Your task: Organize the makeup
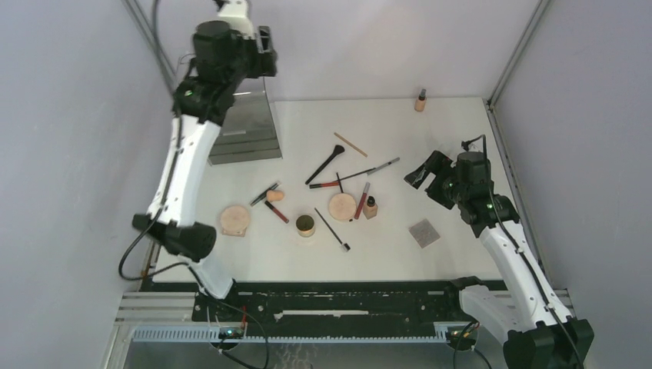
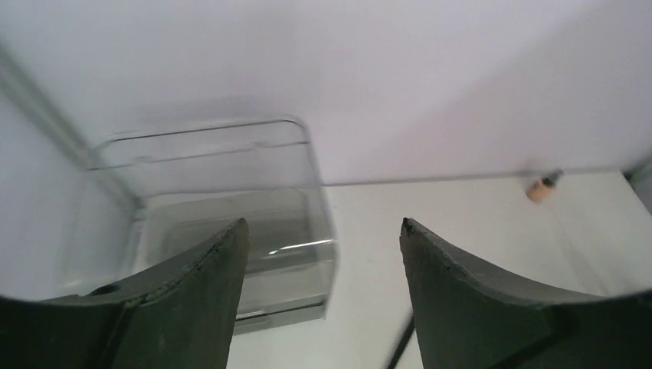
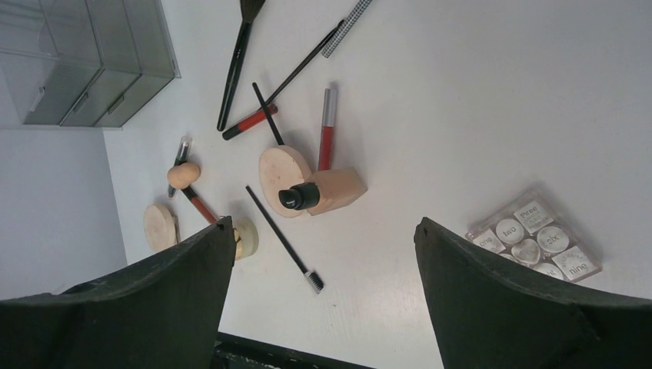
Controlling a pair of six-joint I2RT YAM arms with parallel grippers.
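Note:
The clear organizer (image 1: 244,138) stands at the back left of the white table, my left gripper open and raised in front of and over it; the left wrist view is blurred. Scattered makeup lies mid-table: a black brush (image 1: 324,164), red lip tubes (image 1: 361,200), pencils and small brushes, a round compact (image 1: 342,207), a foundation bottle (image 3: 339,190), a tin (image 1: 305,224), a sponge (image 3: 184,175), another compact (image 1: 234,218). My right gripper is open above the right side, near a square palette (image 3: 530,238).
A second foundation bottle (image 1: 420,101) stands alone at the back right. The table (image 1: 384,254) is clear along the front centre-right and between that bottle and the right arm. Walls close in on the left, back and right.

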